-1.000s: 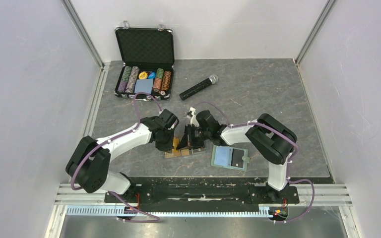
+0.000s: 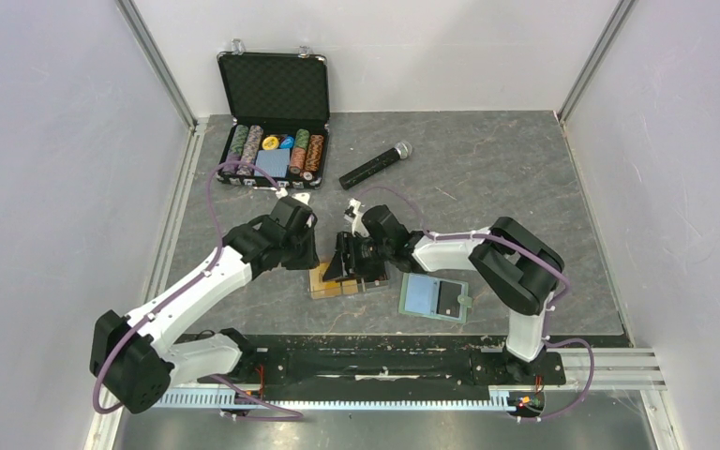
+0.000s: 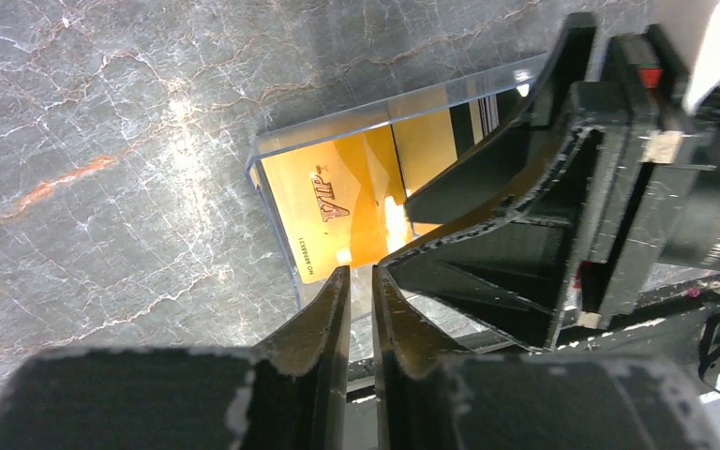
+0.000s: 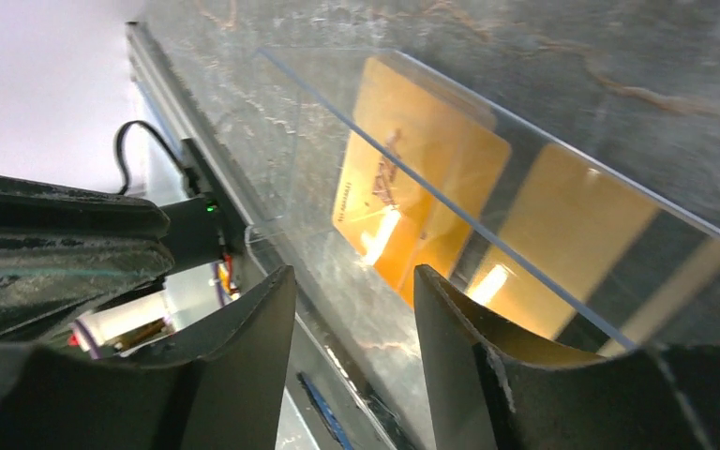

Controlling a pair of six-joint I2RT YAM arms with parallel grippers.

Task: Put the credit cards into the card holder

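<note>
The clear card holder [image 3: 286, 141] lies flat on the grey table. A gold VIP card [image 3: 292, 211] is in its end section, and a second gold card with black stripes [image 3: 427, 145] is in the section beside it. My left gripper stands part open at the VIP card's lower edge, with a narrow empty gap between its fingertips. From the other side, my right gripper is spread open at the holder, its fingers [image 4: 445, 323] apart with nothing gripped. In the top view both arms hide much of the holder.
Right of the holder lies a shallow tray [image 2: 464, 305] with blue and black pieces. An open poker chip case [image 2: 326, 150] and a microphone [image 2: 375, 167] are farther back. The table's right side is clear. My two grippers are close together.
The left arm has drawn back leftward, away from the right gripper, and more of the VIP card end is uncovered. The right arm has shifted only slightly.
</note>
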